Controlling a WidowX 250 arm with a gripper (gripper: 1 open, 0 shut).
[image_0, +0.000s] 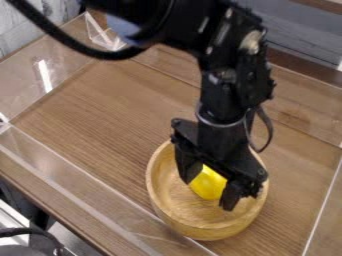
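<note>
My black gripper (214, 156) is low over a round tan bowl (181, 208) in the lower middle of the view, its open fingers at either side of a yellow object (209, 185) lying in the bowl. The gripper partly hides the yellow object. Whether the fingers touch it is not clear.
A wooden tabletop (94, 120) is clear to the left of the bowl, with a transparent edge along the lower left. A dark cable loops across the upper left. Bare wood also shows to the right of the bowl.
</note>
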